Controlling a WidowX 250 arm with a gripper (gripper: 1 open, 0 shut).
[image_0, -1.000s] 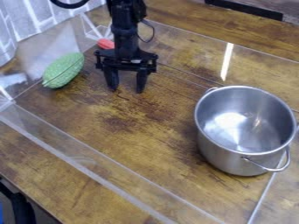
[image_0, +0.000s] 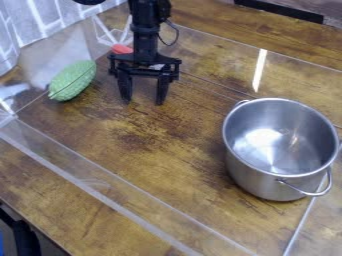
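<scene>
The black gripper (image_0: 142, 88) hangs low over the wooden table at the upper middle, its two fingers apart and pointing down. A green elongated vegetable (image_0: 72, 80) lies to its left, apart from it. A small red object (image_0: 120, 49) sits behind the gripper, partly hidden by it. A large steel pot (image_0: 278, 140) with side handles stands at the right. Nothing lies between the fingers.
The table (image_0: 147, 180) is clear in the front middle. The edges of a clear plastic sheet run along the table at the left and right. The back right of the table is bare.
</scene>
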